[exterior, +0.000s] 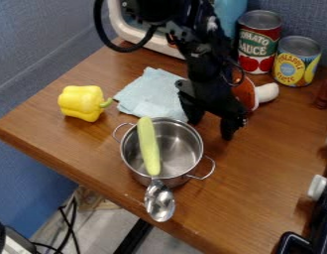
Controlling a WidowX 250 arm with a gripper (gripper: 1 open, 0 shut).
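Observation:
My black gripper (210, 114) hangs low over the table just behind and right of a steel pot (182, 158), in front of an orange-and-white object (262, 92) that it partly hides. Its fingers are dark and I cannot tell whether they are open or shut. A pale yellow-green, elongated piece (149, 147) lies in the pot, with a metal spoon (160, 202) over the front rim. A yellow pepper (81, 101) sits at the left, and a folded light-blue cloth (147, 94) lies behind the pot.
A tomato sauce can (258, 48), a second can (297, 64) and a small brown bottle (325, 94) stand at the back right. A dark appliance (312, 223) borders the right edge. The wooden table (246, 189) is clear right of the pot.

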